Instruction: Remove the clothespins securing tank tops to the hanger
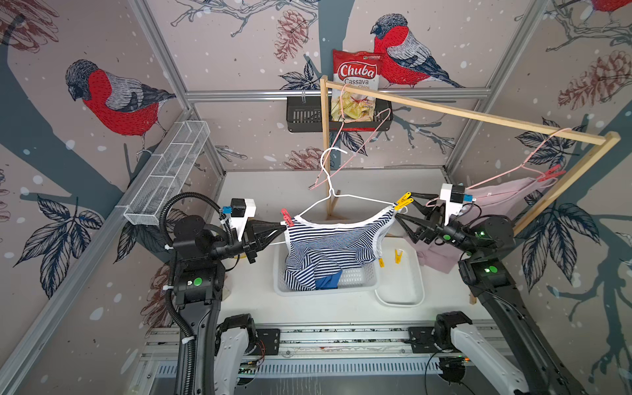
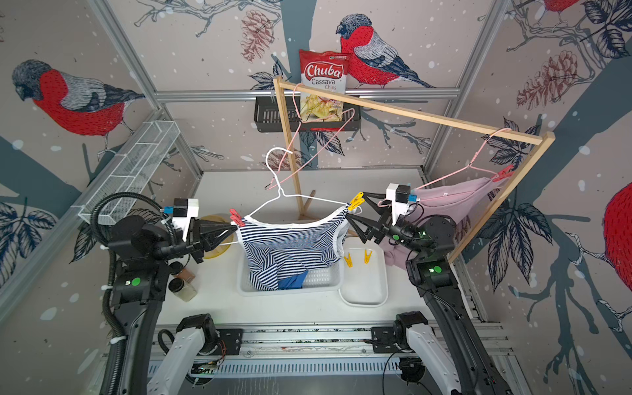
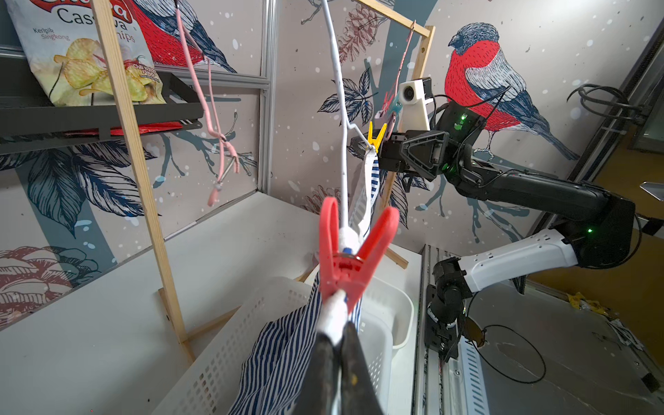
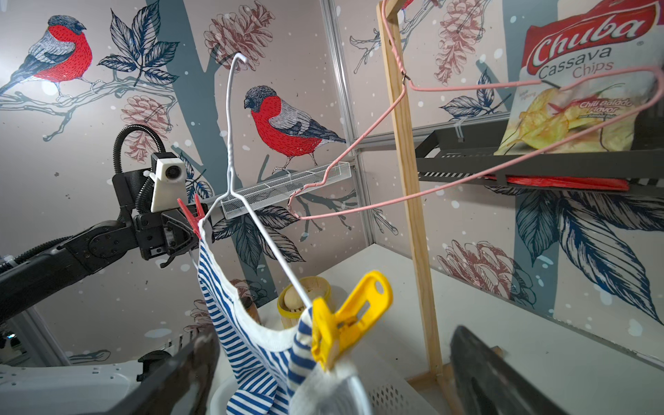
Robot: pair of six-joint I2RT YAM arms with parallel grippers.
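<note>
The white hanger (image 1: 331, 193) carries a navy-and-white striped tank top (image 1: 332, 247), clipped by a red clothespin (image 3: 348, 263) at its left and a yellow clothespin (image 4: 342, 321) at its right. At the left end, my left gripper is shut on the hanger's white tip, just behind the red pin. Around the yellow pin, my right gripper stands open, a finger to each side and gaps between. The top's lower part hangs down into the white basket (image 1: 281, 286).
A white tray (image 1: 400, 304) with loose yellow clothespins lies right of the basket. Behind stands a wooden rack (image 1: 460, 112) with a bare pink hanger (image 4: 484, 183). A pink garment (image 1: 490, 200) hangs close behind my right arm. Free table lies at the back left.
</note>
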